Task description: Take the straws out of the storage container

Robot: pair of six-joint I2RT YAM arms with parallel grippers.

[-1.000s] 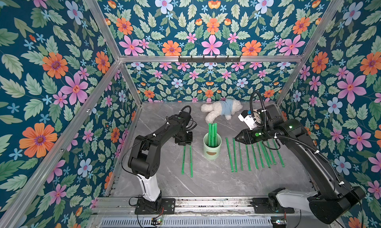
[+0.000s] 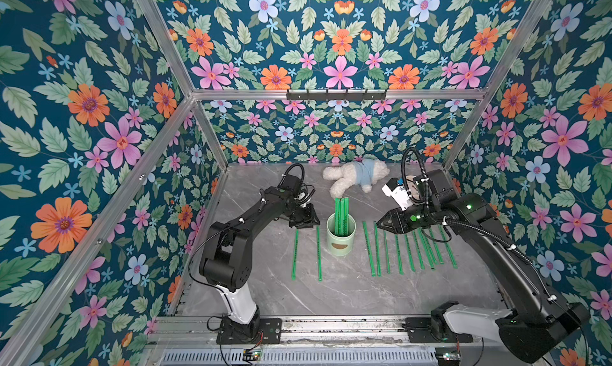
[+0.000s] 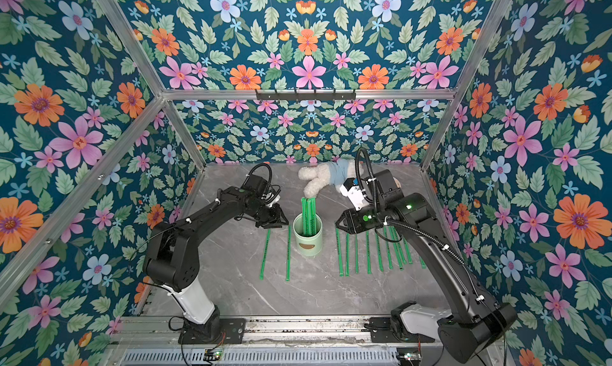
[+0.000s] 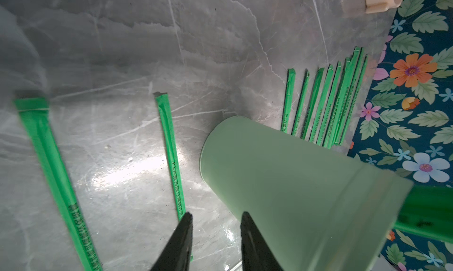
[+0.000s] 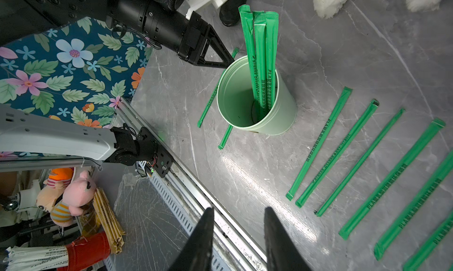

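Note:
The pale green container (image 2: 340, 245) stands mid-table holding an upright bundle of green straws (image 2: 341, 211). My left gripper is open and empty, just left of the container, whose side fills much of the left wrist view. My right gripper stands open and empty to the container's right, above the loose straws. Two loose straws (image 3: 288, 254) lie left of the container; several others (image 5: 319, 142) lie in a row to its right.
A plush toy (image 2: 357, 173) with a blue shirt lies behind the container. The table's front (image 2: 344, 289) is clear, bordered by a metal rail (image 2: 344, 322).
My left gripper has shifted right and slightly up toward the container. The inner left straw has moved rightward from its spot a second ago. The right arm has barely moved.

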